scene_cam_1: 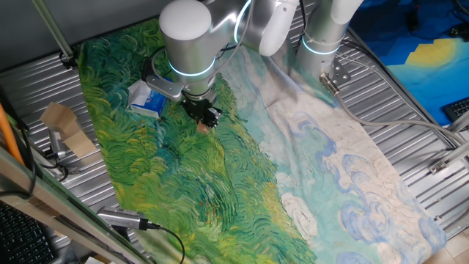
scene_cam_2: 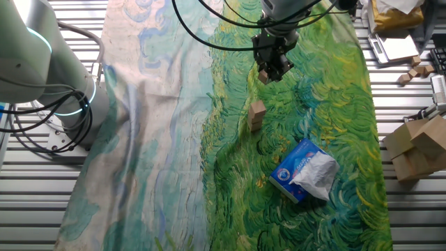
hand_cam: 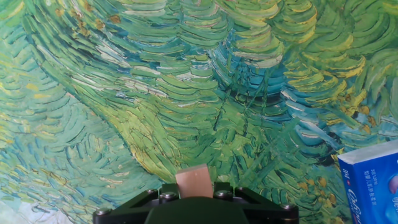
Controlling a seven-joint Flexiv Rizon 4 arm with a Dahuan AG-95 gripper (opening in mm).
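Note:
My gripper (scene_cam_2: pixel 269 70) hangs above the painted cloth, shut on a small wooden block (scene_cam_2: pixel 263 77). In the wrist view the end of that block (hand_cam: pixel 194 181) pokes out between the dark fingers. A short stack of wooden blocks (scene_cam_2: pixel 257 116) stands upright on the cloth, apart from the gripper and lower down, in exterior view 2. Exterior view 1 shows the held block (scene_cam_1: pixel 202 127) under the gripper; the stack cannot be made out there, nor in the wrist view.
A blue tissue box (scene_cam_2: pixel 287 174) with white tissue sticking out lies near the stack. The swirl-patterned cloth (scene_cam_1: pixel 220 198) is otherwise largely clear. Loose small blocks (scene_cam_2: pixel 404 79) and cardboard (scene_cam_1: pixel 67 130) lie off the cloth. Black cables (scene_cam_2: pixel 216 46) hang along the arm.

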